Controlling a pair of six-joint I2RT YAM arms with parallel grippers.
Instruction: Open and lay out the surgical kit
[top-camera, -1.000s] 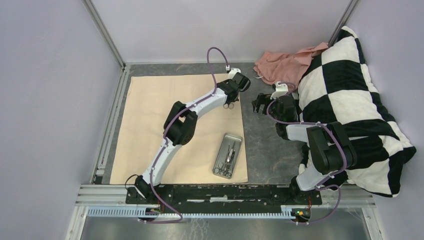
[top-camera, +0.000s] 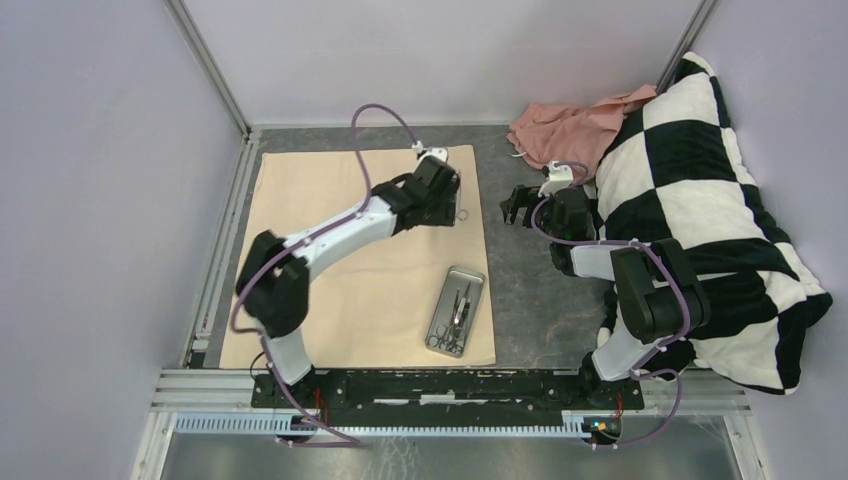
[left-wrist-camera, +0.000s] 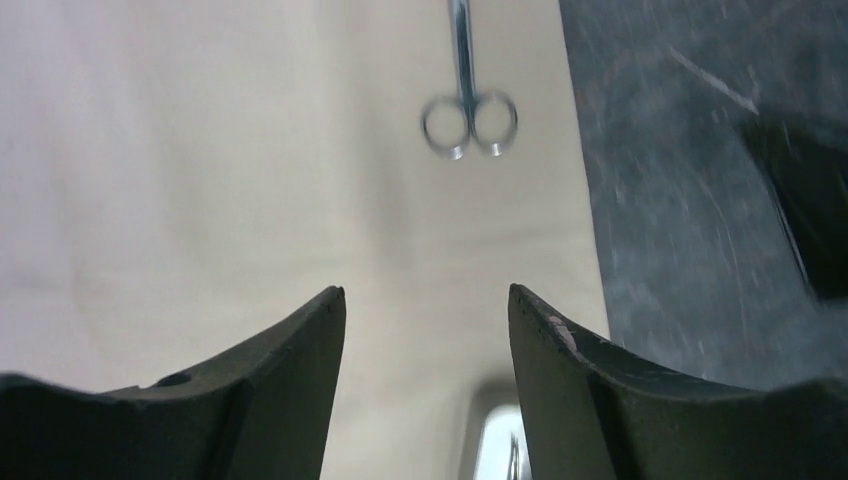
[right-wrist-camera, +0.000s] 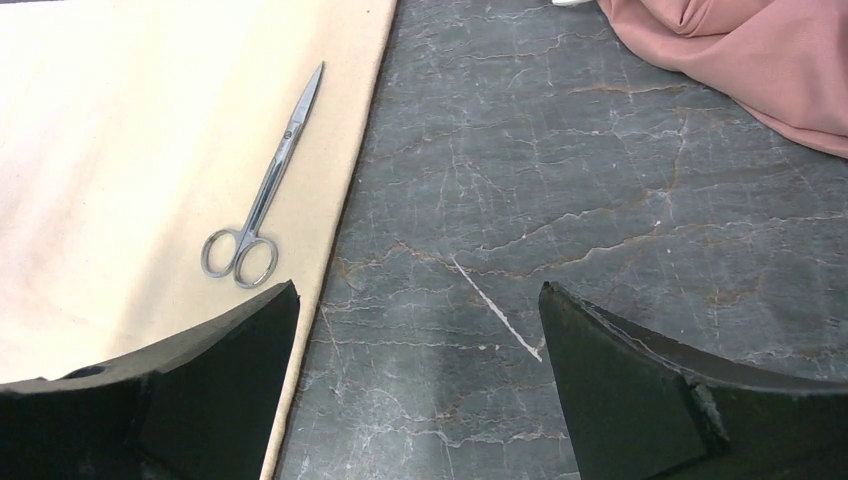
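A steel tray (top-camera: 444, 290) with several instruments lies on the cream cloth (top-camera: 340, 300) near its front right corner; its edge shows blurred in the left wrist view. Steel scissors (right-wrist-camera: 270, 185) lie on the cloth near its upper right edge, handles toward the front, partly hidden by my left arm in the top view. My left gripper is open above the cloth near the scissors, nothing between its fingers. My right gripper stands open over the grey table right of the cloth, empty.
A pink fabric (top-camera: 565, 135) lies at the back right. A checkered cushion (top-camera: 680, 160) fills the right side beside my right arm. Bare grey table (top-camera: 530, 310) lies between cloth and cushion.
My left arm has moved toward the left and front, its gripper drawing away from over the scissors, which stay on the cloth. The right arm has barely moved.
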